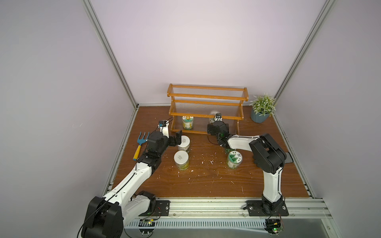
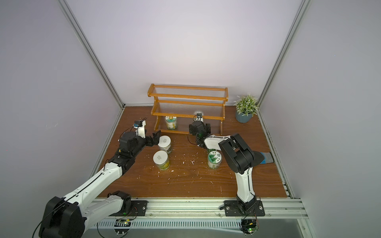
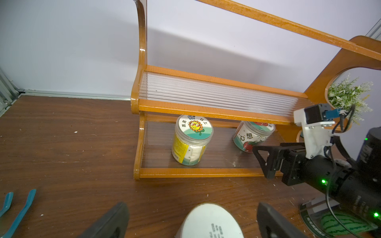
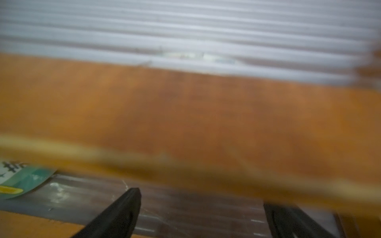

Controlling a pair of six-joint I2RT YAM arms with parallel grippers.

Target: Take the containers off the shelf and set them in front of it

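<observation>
Two jars stand on the shelf's lower level: a sunflower-lidded jar at left and a cherry-label jar further right. Which one is the seed jar I cannot tell. My right gripper is open at the shelf front, close before the cherry-label jar. In the right wrist view, bare shelf floor shows between its fingers, and the shelf's front rail hides much of the rest. Off to the left, my left gripper stands open above the table, by a white-lidded jar, holding nothing.
A second white-lidded jar stands nearer the front. A green-lidded jar and a watermelon-label jar stand below the right arm. A blue fork lies left; a potted plant stands right. The front middle is clear.
</observation>
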